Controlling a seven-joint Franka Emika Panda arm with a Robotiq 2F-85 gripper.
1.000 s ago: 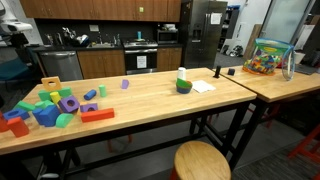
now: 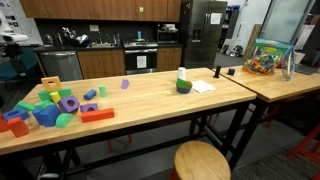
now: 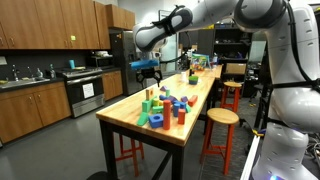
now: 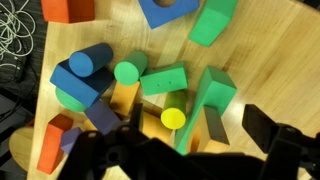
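In the wrist view my gripper stands open above a cluster of coloured toy blocks, with no block held. Between its fingers, below, show a small yellow-green cylinder (image 4: 174, 110), a long green block (image 4: 212, 92) and an orange block (image 4: 208, 132). A green rectangular block (image 4: 164, 79) and a green cylinder (image 4: 130, 68) lie just past them. Two blue pieces, a cylinder (image 4: 91, 60) and a block (image 4: 76, 82), are further left. The fingers hide part of the pile. In exterior view 2 the gripper (image 3: 145, 75) hangs above the blocks.
The blocks crowd the left end of a long wooden table (image 2: 150, 104); its middle is mostly clear. Toward the right sit a green bowl (image 2: 184, 87) and white paper (image 2: 203, 86). A round stool (image 2: 201, 160) stands in front.
At the left edge of exterior view 1, the gripper has come lower over the last second. The blocks and table items look unmoved.
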